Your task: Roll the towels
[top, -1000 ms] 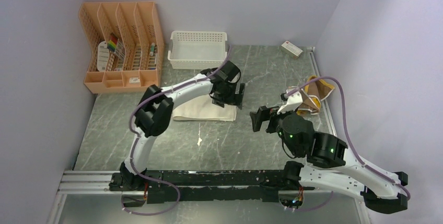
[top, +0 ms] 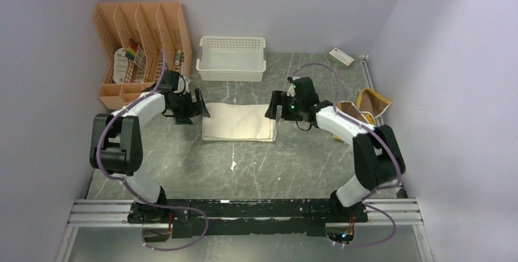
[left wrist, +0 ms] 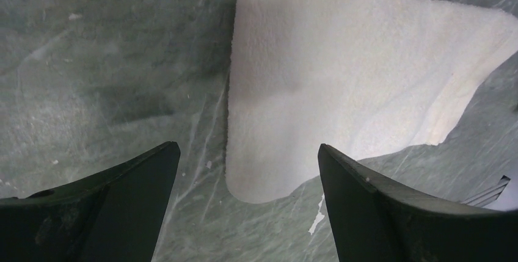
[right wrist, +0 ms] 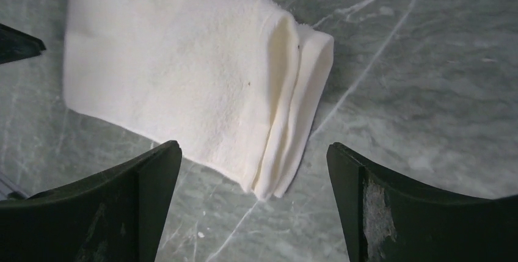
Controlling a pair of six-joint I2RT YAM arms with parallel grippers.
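Observation:
A cream towel point(top: 239, 122) lies folded into a flat rectangle in the middle of the table. Over its left end hovers my left gripper point(top: 199, 103), open and empty; in the left wrist view the near end of the towel point(left wrist: 342, 72) reaches between and beyond the spread fingers. At the opposite end my right gripper point(top: 273, 105) also stands open above the cloth. The right wrist view shows layered folds along that short edge of the towel point(right wrist: 201, 79), with nothing clasped between the fingers.
An empty white basket point(top: 231, 76) stands behind the towel. An orange divided rack point(top: 109, 95) is at the back left, holding small items. Brown-and-yellow cloth pieces point(top: 374, 104) and a white box point(top: 341, 57) lie at the right. The table's front is clear.
My left gripper has moved from the towel's right end to its left end. The right arm has swung inward and up to the right end. The towel looks unmoved.

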